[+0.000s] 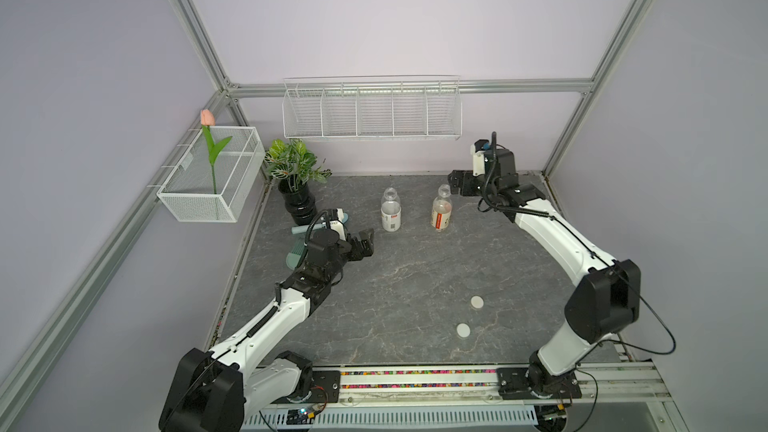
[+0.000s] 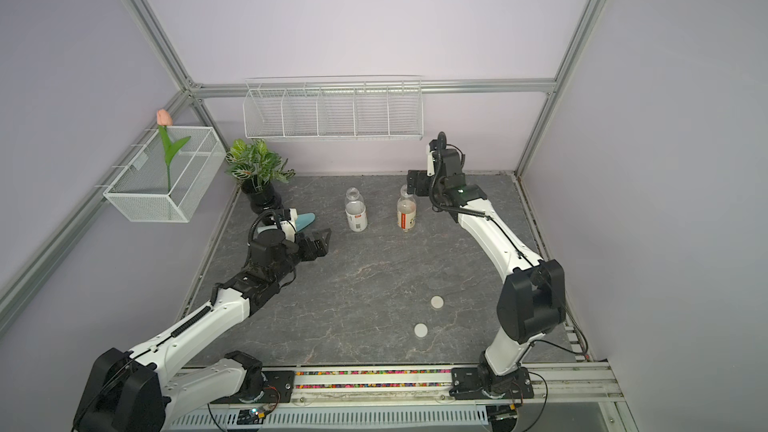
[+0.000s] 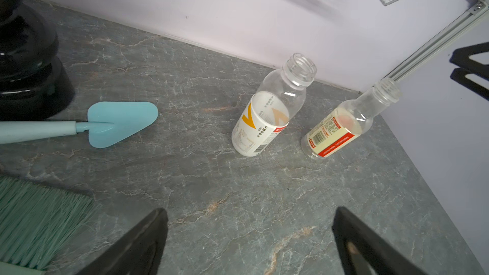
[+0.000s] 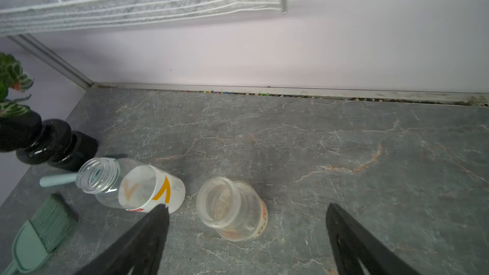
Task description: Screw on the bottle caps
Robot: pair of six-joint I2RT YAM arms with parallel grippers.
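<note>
Two clear bottles stand upright and uncapped near the back of the table. The left one (image 3: 265,117) has a white label with orange marks; the right one (image 3: 333,131) has a cream and red label. Two white caps lie flat near the front right, a nearer cap (image 1: 463,330) and a farther cap (image 1: 477,302). My left gripper (image 1: 368,243) is open and empty, left of and a little nearer the front than the white-label bottle. Above and just right of the cream-label bottle's mouth, my right gripper (image 1: 454,182) hangs open, nothing between its fingers.
At the left, a potted plant (image 1: 297,200), a blue spade (image 3: 119,122) and a green brush (image 3: 38,219) crowd the table. Wire baskets hang on the back wall (image 1: 372,110) and left wall (image 1: 212,208). The table's middle is clear.
</note>
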